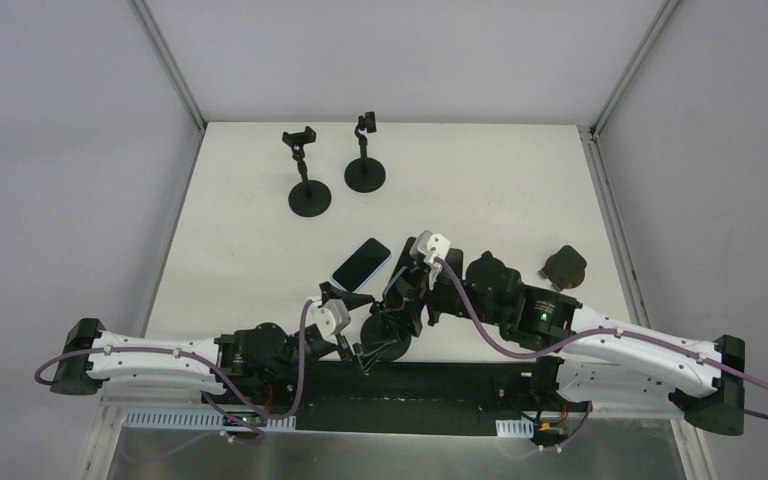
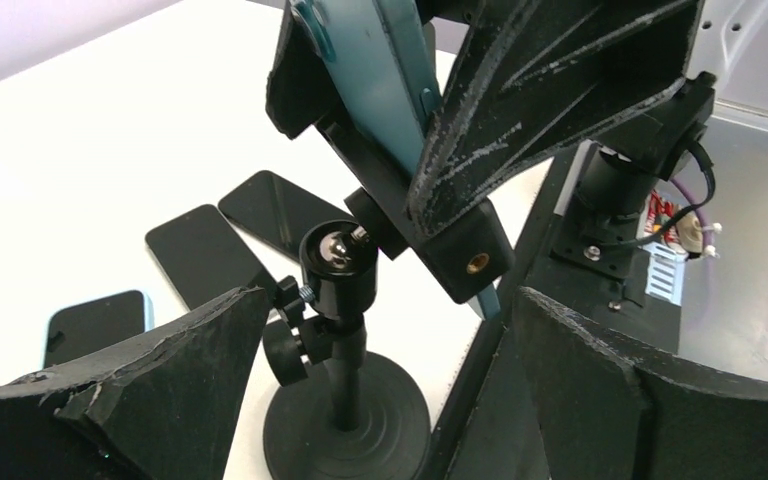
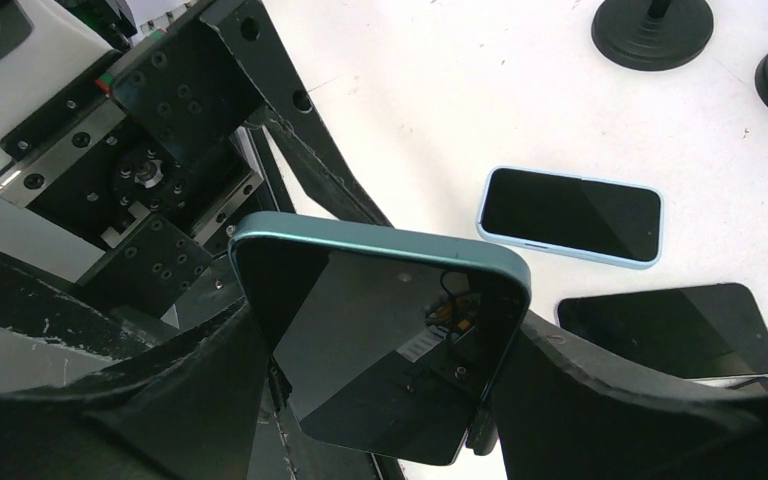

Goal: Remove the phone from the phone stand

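Observation:
A teal phone [image 3: 380, 330] [image 2: 375, 70] sits tilted at the phone stand's holder near the table's front edge, with my right gripper [image 1: 408, 295] shut on it. The stand's black column [image 2: 345, 385] and round base [image 2: 390, 440] show below in the left wrist view. My left gripper [image 1: 350, 325] is open beside the stand, its fingers either side of the stand's head, just below the phone's holder.
Loose phones [image 1: 360, 263] [image 3: 667, 330] lie behind the stand. Two other stands [image 1: 309, 198] [image 1: 365, 175] stand at the back left. A dark object [image 1: 563, 265] is at the right. The back right is clear.

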